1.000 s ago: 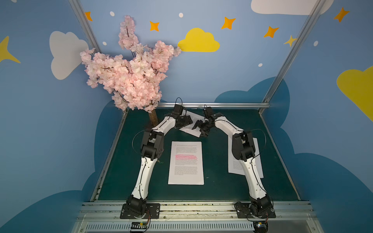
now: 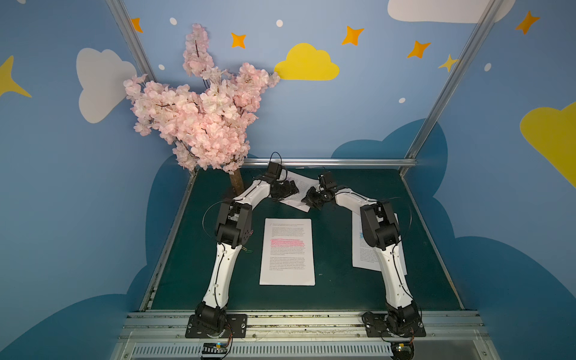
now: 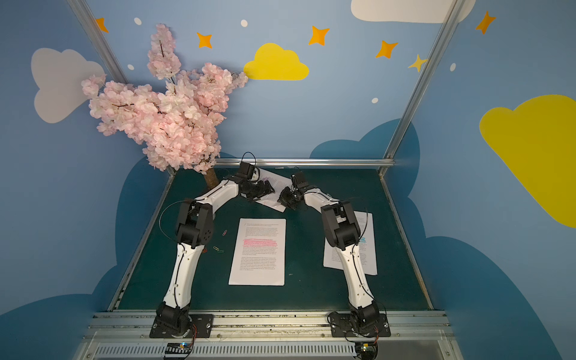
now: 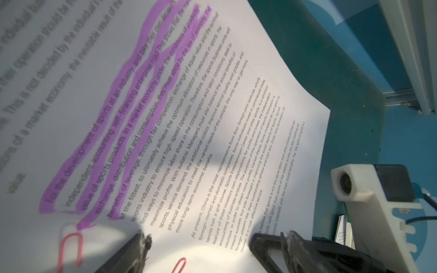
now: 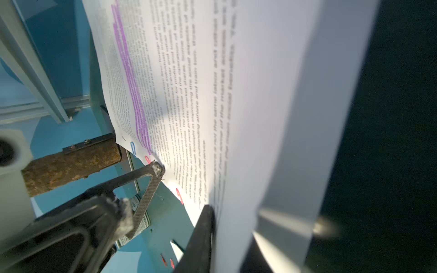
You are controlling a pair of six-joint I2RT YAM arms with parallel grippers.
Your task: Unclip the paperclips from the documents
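Note:
The back document (image 2: 301, 180) has purple highlighting and lies between both grippers. In the left wrist view, red paperclips (image 4: 70, 250) sit along its lower edge; a blue paperclip (image 5: 133, 148) and red ones show in the right wrist view. My left gripper is open above that clipped edge, nothing between its fingers. My right gripper is at the near side of the document, whose sheets pass between its partly parted fingers. The pink-marked document (image 2: 286, 261) lies flat in the middle, and a blue-marked one (image 2: 364, 255) sits under the right arm.
Loose paperclips (image 3: 225, 232) lie on the green table left of the middle document. The blossom tree's trunk (image 5: 75, 163) stands at the back left, close to the left arm. Green table is clear between the middle and right documents.
My right gripper has shifted slightly right and its fingers have drawn closer together around the document's edge. The left arm has hardly moved.

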